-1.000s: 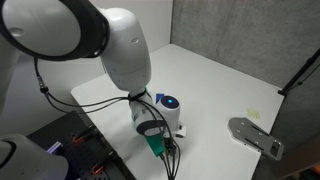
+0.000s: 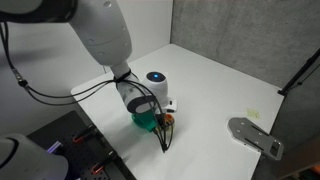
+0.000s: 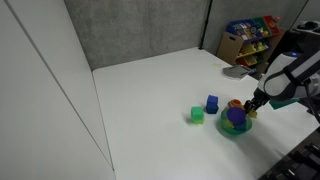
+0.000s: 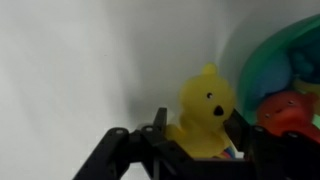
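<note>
A yellow toy figure [image 4: 204, 112] with a small face is held in the wrist view, and my gripper is shut on it. Right beside it is a green bowl [image 4: 262, 75] with a red toy [image 4: 287, 112] and other colored things inside. In exterior view 2 the gripper [image 3: 252, 112] is at the right side of the green bowl [image 3: 236, 131], with the yellow toy [image 3: 252, 114] at its fingers. A purple thing [image 3: 236, 116] shows in front. In exterior view 1 the arm hides most of the bowl and the fingertips.
Exterior view 2 shows a green block [image 3: 197, 116] and a blue block [image 3: 212, 103] left of the bowl. A grey metal tray [image 2: 256, 137] lies on the right in exterior view 1. A shelf of colored items [image 3: 250, 40] stands at the back. Much of the white table is bare.
An orange-red object now shows beside it.
</note>
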